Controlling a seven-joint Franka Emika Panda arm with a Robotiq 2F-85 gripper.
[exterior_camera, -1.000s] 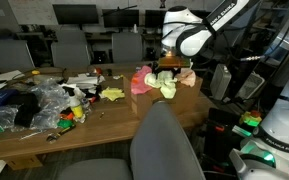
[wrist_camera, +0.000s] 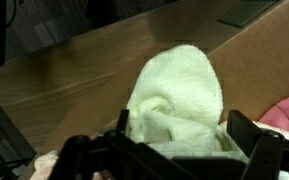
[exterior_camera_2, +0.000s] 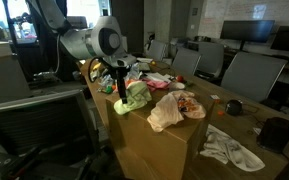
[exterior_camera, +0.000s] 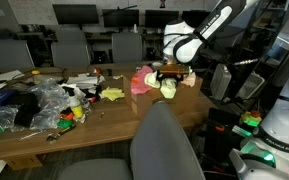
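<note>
My gripper points down with its dark fingers (wrist_camera: 246,135) spread wide over a pale green cloth (wrist_camera: 177,82). In the wrist view the cloth lies between and beyond the fingertips; whether they touch it I cannot tell. Exterior view 2 shows the same green cloth (exterior_camera_2: 137,96) crumpled right by the gripper (exterior_camera_2: 122,86). A pink cloth (wrist_camera: 288,108) shows at the wrist view's right edge. Beside the green one, a peach cloth (exterior_camera_2: 167,112) drapes over a brown edge.
On the long wooden table (exterior_camera: 104,130), clear plastic bags (exterior_camera: 52,105), a yellow cloth (exterior_camera: 112,93) and bottles spread leftward. A grey cloth (exterior_camera_2: 229,148) and a black cylinder (exterior_camera_2: 275,134) lie farther off. The table's front middle is mostly bare.
The arm has come down slightly, and its gripper is lower over the cloths. The cloths show no clear shift.
</note>
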